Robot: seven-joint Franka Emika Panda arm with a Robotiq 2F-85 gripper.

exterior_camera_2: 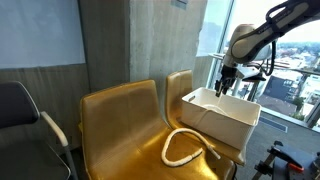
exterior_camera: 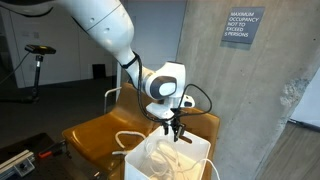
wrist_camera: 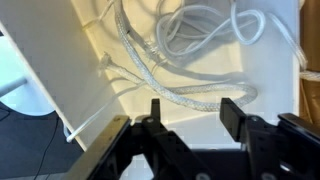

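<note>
My gripper [exterior_camera: 177, 134] hangs over a white box [exterior_camera: 206, 151], pointing down. In the wrist view its fingers [wrist_camera: 151, 112] stand apart, with nothing seen gripped between them. A braided white rope [wrist_camera: 150, 75] lies in the box below, curving beneath the gap between the fingers. Loops of smoother white cord [wrist_camera: 190, 22] lie beside it. Part of a white rope [exterior_camera_2: 185, 162] rests outside the box on a tan chair seat [exterior_camera_2: 145, 165]. Whether this is the same piece as inside, I cannot tell.
Tan chairs [exterior_camera_2: 122, 110] stand in a row beside the box, and a dark chair [exterior_camera_2: 30, 125] is at the far left. A concrete wall [exterior_camera: 270, 70] rises behind. One cord [exterior_camera: 209, 163] crosses the box's right rim.
</note>
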